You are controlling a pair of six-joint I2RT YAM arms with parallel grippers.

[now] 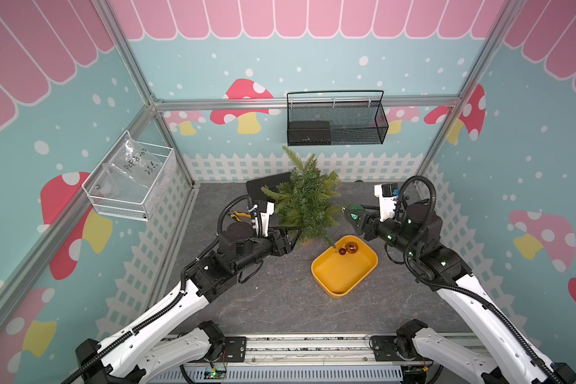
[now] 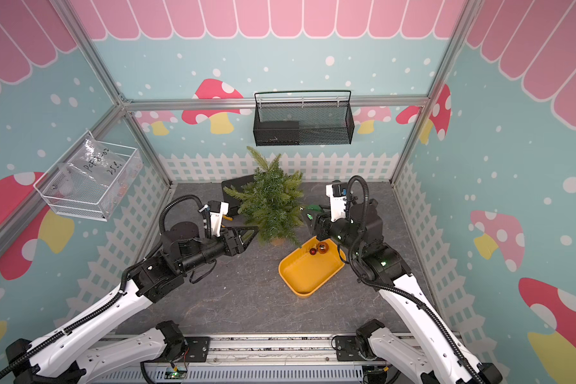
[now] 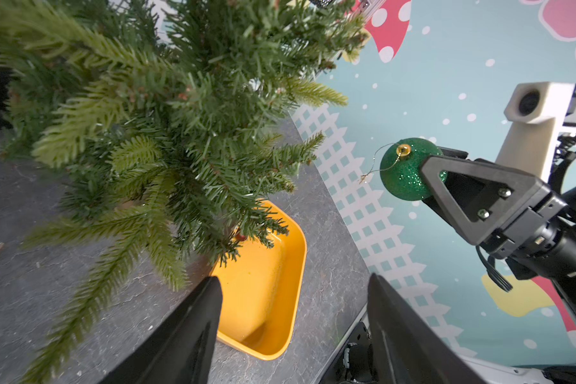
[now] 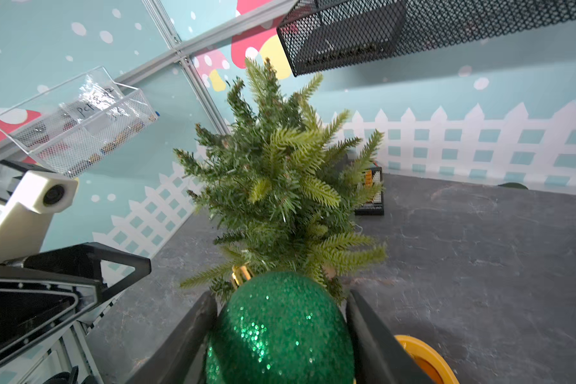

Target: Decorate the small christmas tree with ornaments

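Observation:
The small Christmas tree [image 1: 304,198] stands at the back middle of the table. My right gripper [image 1: 358,217] is shut on a glittery green ornament [image 3: 408,167] with a gold cap and thin thread, held to the tree's right. My left gripper [image 1: 291,235] is at the tree's lower left, open, with nothing between its fingers in the left wrist view. An orange tray [image 1: 332,281] sits in front right of the tree, holding red ornaments [image 1: 352,248].
A black mesh basket [image 1: 337,128] hangs on the back wall and a white wire basket [image 1: 128,198] on the left wall. A dark object [image 1: 259,188] lies behind the tree. The front of the table is mostly clear.

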